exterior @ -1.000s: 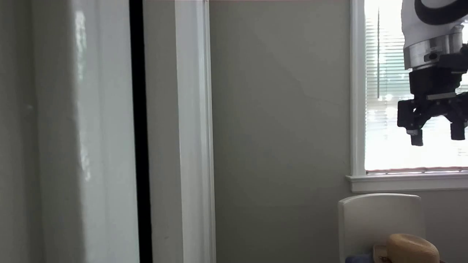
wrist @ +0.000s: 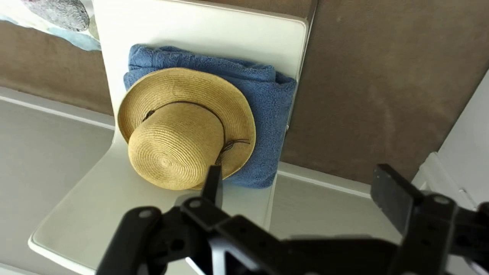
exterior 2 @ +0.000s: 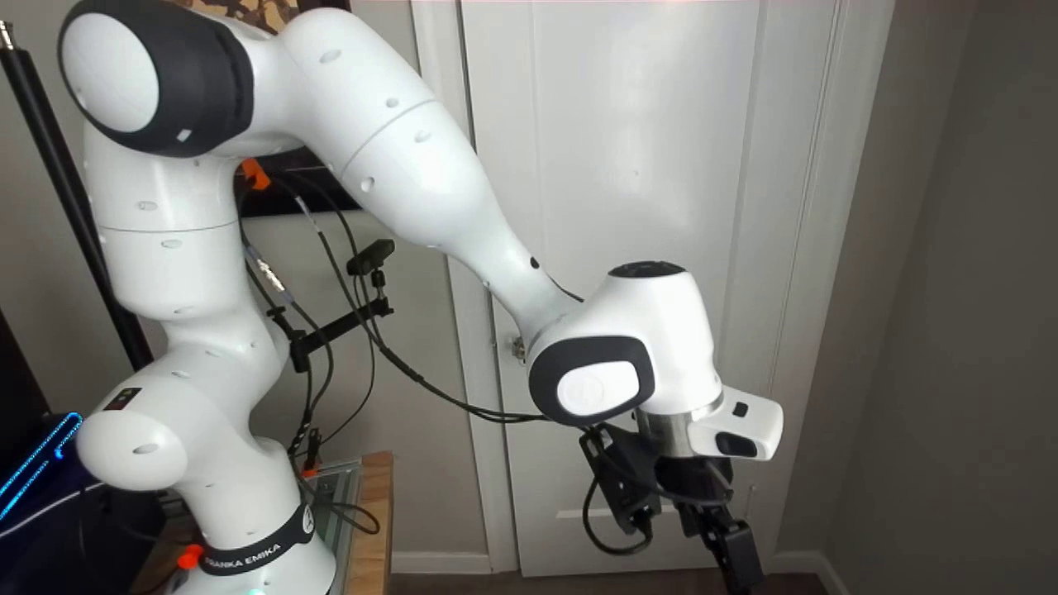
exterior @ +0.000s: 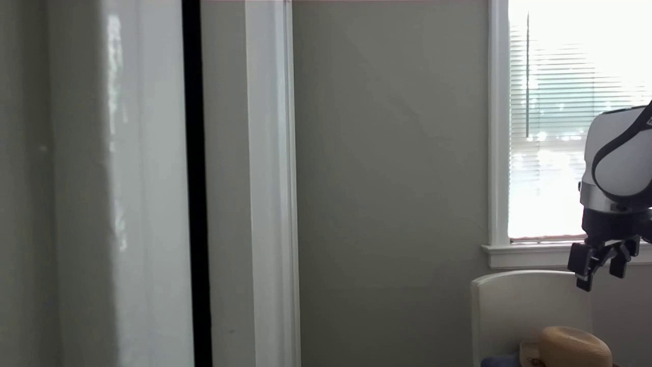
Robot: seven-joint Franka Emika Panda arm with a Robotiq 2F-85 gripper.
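A tan straw hat with a dark cord round its crown rests on a folded blue towel. Both lie on a white chair, whose surface fills the middle and left of the wrist view. My gripper is open, its fingers wide apart and nothing between them. One fingertip overlaps the hat's lower right brim in that view. In exterior view 1 the gripper hangs above the hat, clear of it, near the top of the chair's back. The frame's bottom edge cuts off the hat and towel there.
Behind the chair is a window with blinds. A white door stands shut behind the arm. Brown floor or rug lies bare beside the chair, and a patterned cloth shows at the upper left.
In exterior view 1 my gripper has come down from in front of the window to near chair-back height and has turned and tilted somewhat. Hat and chair have not moved.
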